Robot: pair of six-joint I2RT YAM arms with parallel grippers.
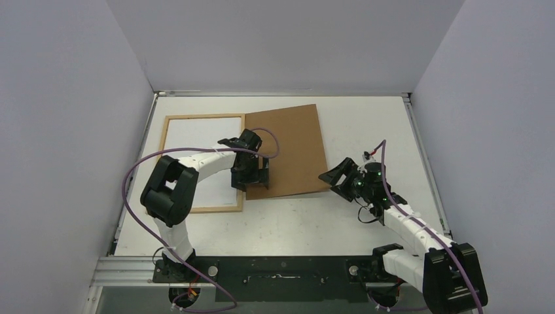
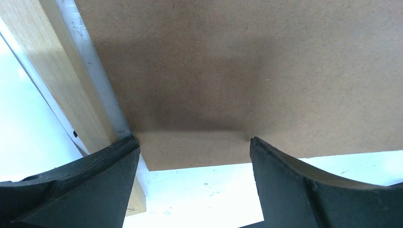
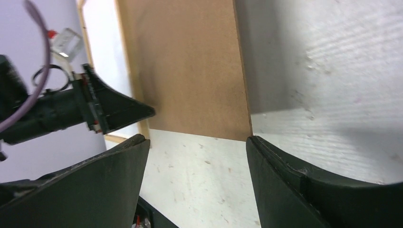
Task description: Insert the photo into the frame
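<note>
The wooden frame (image 1: 239, 124) with a white inside lies at the left, a brown board (image 1: 288, 131) beside it. My left gripper (image 1: 250, 180) is over their adjoining edges, its fingertips (image 2: 266, 147) apart, one at the frame's rail (image 2: 71, 80), the other over the board. My right gripper (image 1: 334, 176) is at the board's front right corner. In the right wrist view its fingers (image 3: 304, 190) appear apart, one touching the board's edge; whether it grips is unclear. That edge looks raised, with a shadow beside it. I cannot see a separate photo.
The white table (image 1: 301, 229) is clear in front of the board and at the back right. Grey walls bound both sides and the back. Purple cables run over both arms.
</note>
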